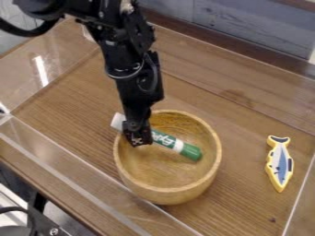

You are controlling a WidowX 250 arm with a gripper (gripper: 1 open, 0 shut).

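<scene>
The black gripper (pixel 138 131) hangs open over the left side of a tan bowl (pixel 172 184). A green and white tube (pixel 182 147) lies slanted in the bowl, its white left end resting up by the rim. The gripper's fingertips are down at the tube's left part; whether they touch it is hard to tell, as the dark fingers cover part of it.
A yellow and blue fish-shaped object (pixel 278 164) lies on the wooden table (pixel 222 74) to the right. The table behind the bowl is clear. A back wall runs along the top right, and a dark cable is at the lower left.
</scene>
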